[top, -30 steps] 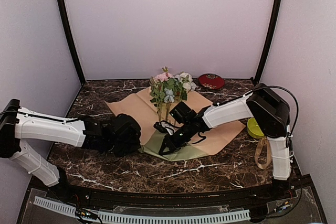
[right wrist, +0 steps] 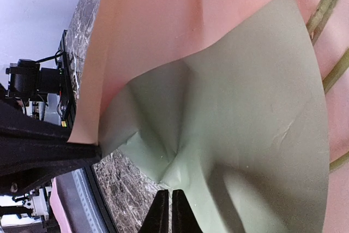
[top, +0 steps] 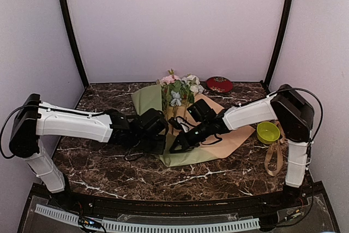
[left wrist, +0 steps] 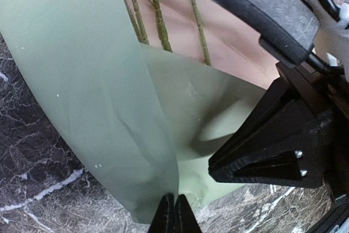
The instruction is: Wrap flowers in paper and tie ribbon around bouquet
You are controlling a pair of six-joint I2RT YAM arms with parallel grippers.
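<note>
Pink, white and blue fake flowers lie at the back of the wrapping paper, their green stems pointing toward the front. The paper is peach on one side and pale green on the other. Its left part is raised and folded inward over the middle. My left gripper is shut on this paper's edge, close to the front corner. Beside it, my right gripper is shut low over the green front fold; whether paper is between its fingertips does not show.
A red round object lies at the back right. On the right side stand a lime-green bowl and a tan ribbon, partly behind the right arm. Bare marble table shows at front left.
My left gripper has moved right toward the right gripper, bringing the paper's left part up and over the middle. The right gripper has shifted only slightly, to the right.
</note>
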